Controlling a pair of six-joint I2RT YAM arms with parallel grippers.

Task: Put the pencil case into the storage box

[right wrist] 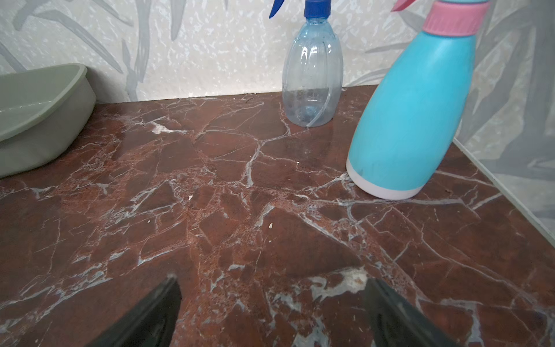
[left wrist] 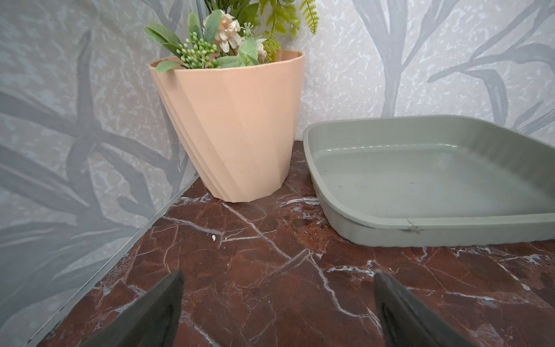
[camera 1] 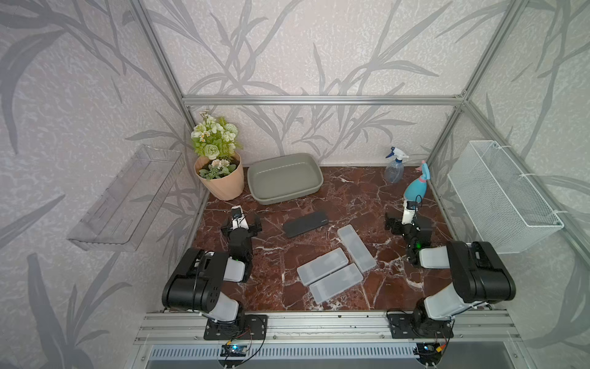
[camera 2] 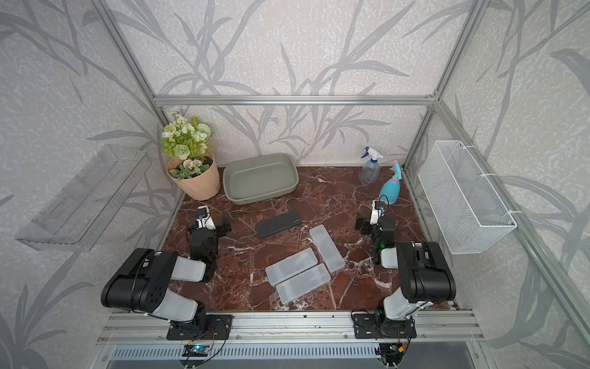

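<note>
A dark grey, long pencil case (camera 1: 305, 224) lies flat on the marble table between my arms, in front of a grey-green plastic tray (camera 1: 285, 178). Three translucent pale boxes (camera 1: 322, 266) lie in front of it and to its right. My left gripper stands open low over the table at the left, facing the flower pot and tray, with nothing between its fingers. My right gripper is open at the right, facing two spray bottles, also empty.
A flower pot (camera 1: 219, 180) stands at back left; clear and blue spray bottles (camera 1: 415, 188) at back right. A clear basket (camera 1: 104, 227) hangs on the left wall, a white mesh basket (camera 1: 504, 203) on the right. The back middle-right table is free.
</note>
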